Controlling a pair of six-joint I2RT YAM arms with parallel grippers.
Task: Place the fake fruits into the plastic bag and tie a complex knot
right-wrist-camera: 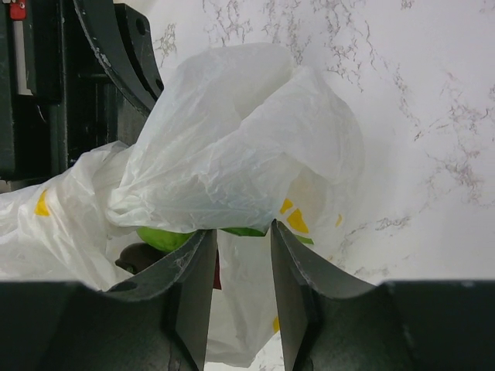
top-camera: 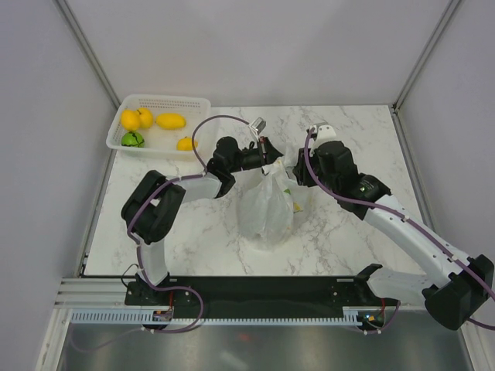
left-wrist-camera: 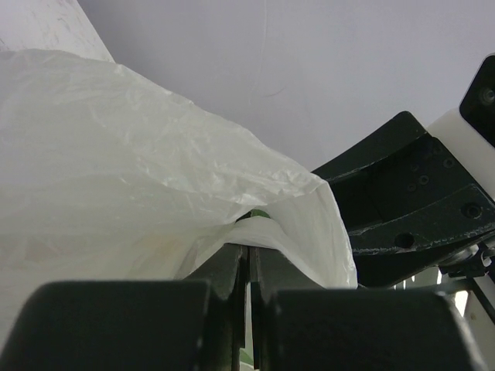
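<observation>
A white translucent plastic bag [top-camera: 267, 209] stands mid-table, its gathered top between the two grippers, with green and yellow showing inside. In the left wrist view, my left gripper is shut at the bag's plastic [left-wrist-camera: 116, 170], which covers its tips. My right gripper [top-camera: 302, 162] is at the upper right of the bag; in the right wrist view its fingers [right-wrist-camera: 302, 309] stand part open, with tips at the crumpled bag [right-wrist-camera: 224, 147]. Whether plastic lies between them is hard to tell.
A white basket [top-camera: 170, 145] at the back left holds several yellow fruits and a green one [top-camera: 132, 139]. The table [top-camera: 131, 232] is clear at front left and at the right.
</observation>
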